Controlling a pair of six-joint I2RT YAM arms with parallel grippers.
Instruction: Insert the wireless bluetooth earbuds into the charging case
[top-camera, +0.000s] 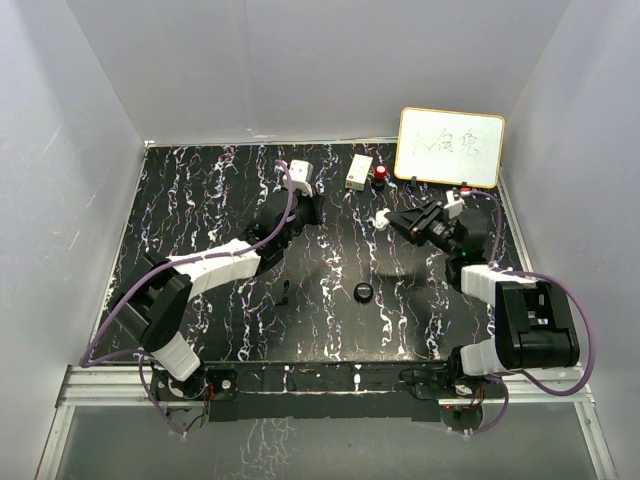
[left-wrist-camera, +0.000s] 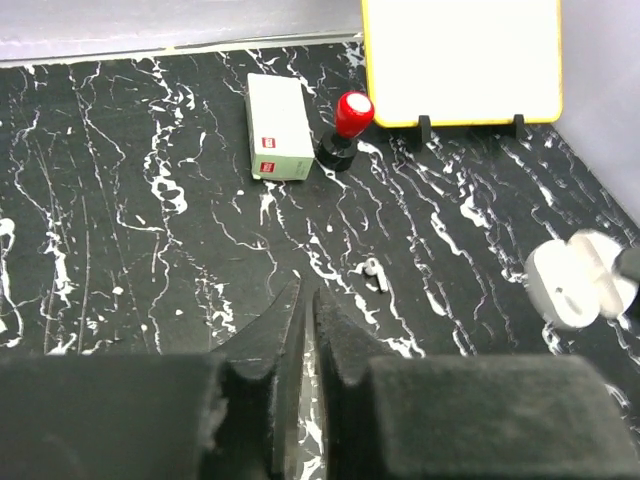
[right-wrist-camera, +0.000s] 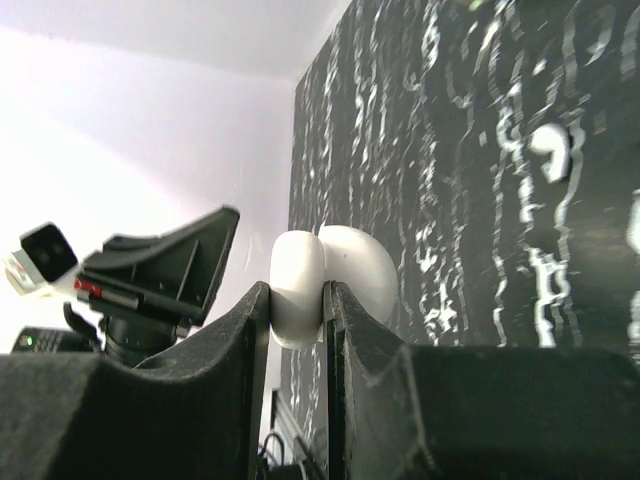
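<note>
My right gripper (top-camera: 389, 218) is shut on the white charging case, which hangs over the table with its lid open; in the left wrist view the case (left-wrist-camera: 563, 287) shows at the right. A small white earbud lies on the dark marble table between the grippers, and also shows as a white piece (right-wrist-camera: 551, 150) in the right wrist view. My left gripper is shut with nothing showing between its fingers, to the left of the case and raised above the table.
A pale box (top-camera: 358, 172), a red-topped black stamp (top-camera: 379, 177) and a whiteboard (top-camera: 449, 148) stand at the back. A black round object (top-camera: 363, 292) lies toward the front middle. The table's left part (top-camera: 170, 200) is clear.
</note>
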